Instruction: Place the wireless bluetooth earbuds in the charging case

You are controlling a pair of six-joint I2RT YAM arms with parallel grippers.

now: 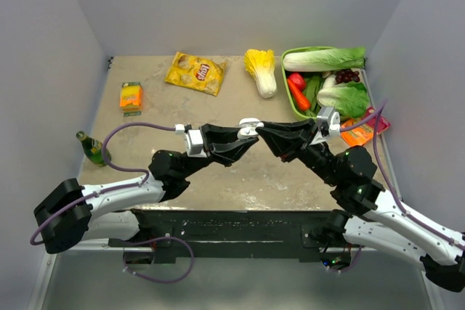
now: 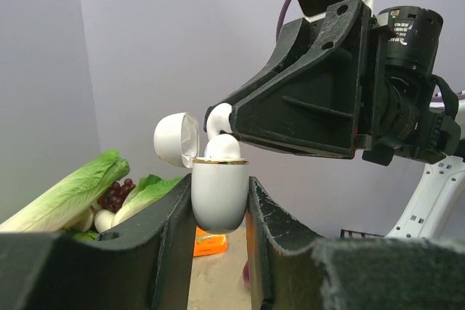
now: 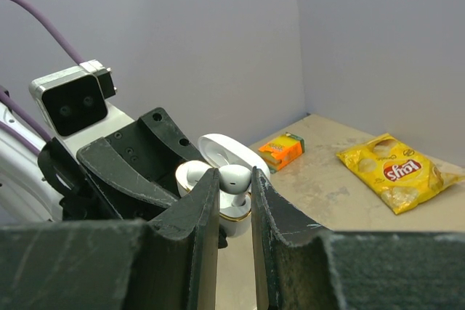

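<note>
The white charging case [image 2: 219, 194], its lid [image 2: 173, 138] flipped open, is held upright in my left gripper [image 1: 240, 142], shut on it. My right gripper [image 1: 263, 130] is shut on a white earbud right at the case's opening; in the left wrist view the earbud's stem angles down into the case mouth beside a rounded white piece standing in it. Whether the held earbud is seated in its slot I cannot tell.
A green basket of vegetables [image 1: 325, 60] stands at the back right. A yellow cabbage [image 1: 260, 70], a chips bag [image 1: 195, 73], an orange box [image 1: 131, 96] and a green bottle [image 1: 94, 149] lie around the table's back and left. The middle is clear.
</note>
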